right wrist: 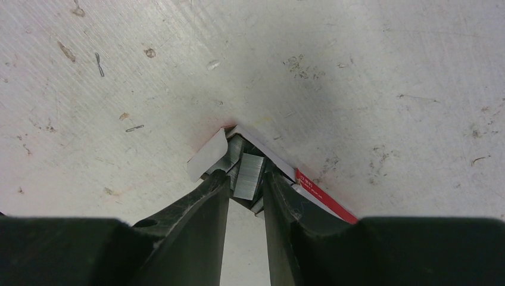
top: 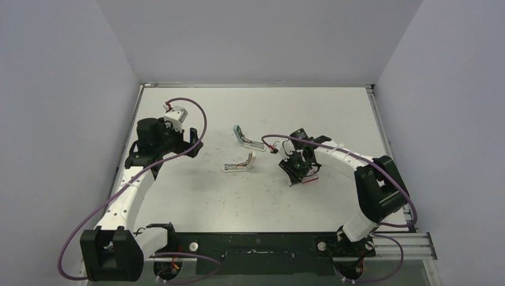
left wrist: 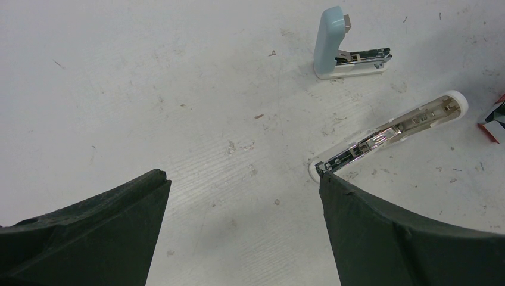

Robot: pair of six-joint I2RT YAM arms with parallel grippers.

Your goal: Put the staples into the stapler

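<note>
Two opened staplers lie mid-table: a light-blue one [top: 250,143] behind, with its top raised, and a white one [top: 237,168] nearer. The left wrist view shows both, the blue [left wrist: 327,42] and the white [left wrist: 387,137]. An opened staple box [right wrist: 208,152] with a red strip lies at the right, a block of staples [right wrist: 249,176] visible inside. My right gripper is down at the box, its open fingertips either side of that block. My left gripper stands open over the table at the left, nothing between its fingers.
Loose staples and specks are scattered on the white table [top: 256,208]. The back and front middle of the table are clear. Walls [top: 446,119] bound the sides and back.
</note>
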